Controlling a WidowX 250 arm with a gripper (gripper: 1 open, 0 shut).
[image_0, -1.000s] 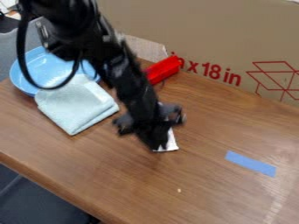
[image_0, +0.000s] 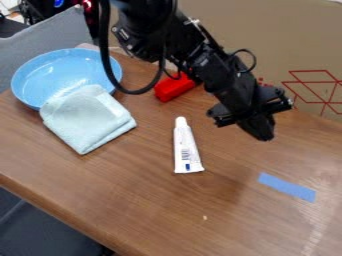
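Observation:
The black robot arm reaches from the top left, and its gripper (image_0: 263, 127) hangs above the wooden table at the right of centre, fingers shut with nothing visible between them. Below and left of it a white tube (image_0: 186, 150) lies on the table, apart from the gripper. A folded pale cloth (image_0: 86, 120) lies at the left, in front of a light blue bowl (image_0: 54, 68).
A red object (image_0: 177, 86) lies behind the tube. A cardboard wall (image_0: 301, 50) closes the back. A strip of blue tape (image_0: 286, 186) is on the right of the table (image_0: 160, 210), whose front is clear.
The arm has risen and swung back and to the right, away from over the tube, which now shows whole.

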